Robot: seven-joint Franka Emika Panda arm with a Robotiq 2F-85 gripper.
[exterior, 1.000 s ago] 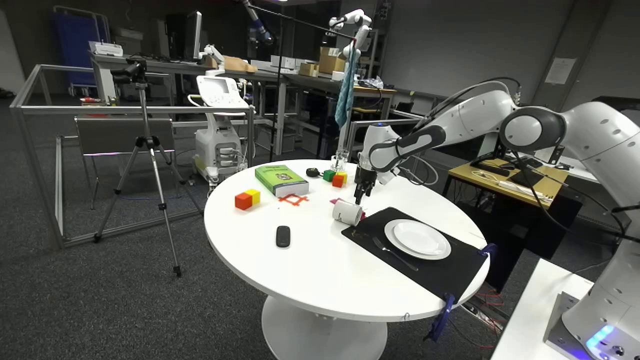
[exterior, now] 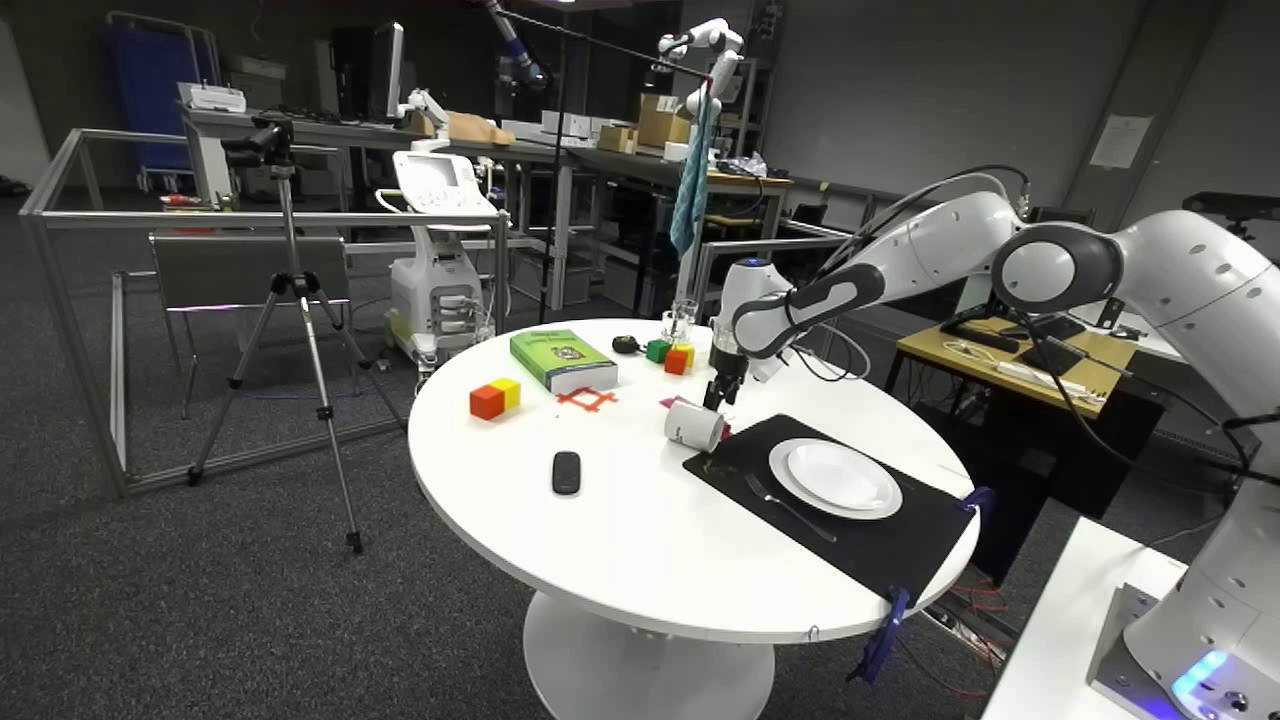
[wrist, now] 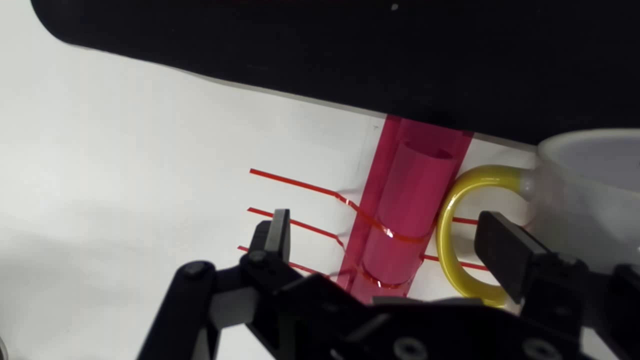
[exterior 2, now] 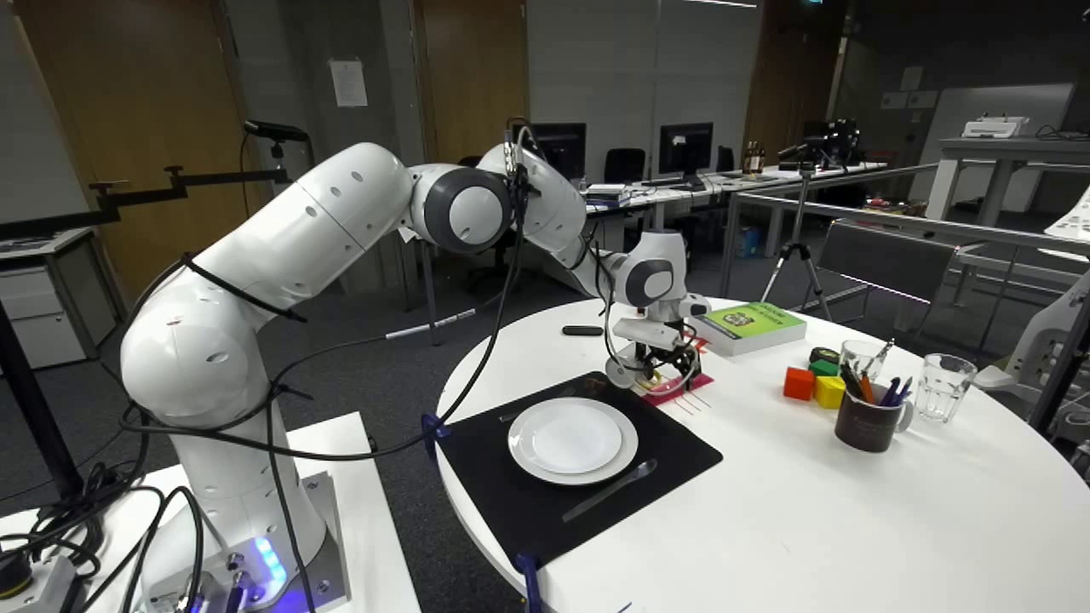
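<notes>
A white mug (exterior: 693, 426) lies on its side near the placemat's corner; in the wrist view its yellow handle (wrist: 445, 234) faces my gripper. Between the spread fingers lies a glossy pink rolled piece (wrist: 406, 198) on a flat pink strip, with thin red bands across it. My gripper is open and grasps nothing. The right finger (wrist: 507, 255) overlaps the handle's loop; whether it reaches into the loop I cannot tell. The left finger (wrist: 279, 234) shows over white table. In exterior view 2 the arm partly hides the mug (exterior 2: 620, 368).
Beside the mug is a black placemat (exterior 2: 669, 439) with white plates (exterior 2: 572, 439) and cutlery. Around the table are a green book (exterior: 561, 360), coloured blocks (exterior: 487, 402), a black remote-like object (exterior: 566, 473), a dark pen mug (exterior 2: 866, 424) and glasses (exterior 2: 942, 388).
In exterior view 1 the gripper has shifted slightly left, closer above the mug. The mug and the other table items look unmoved.
</notes>
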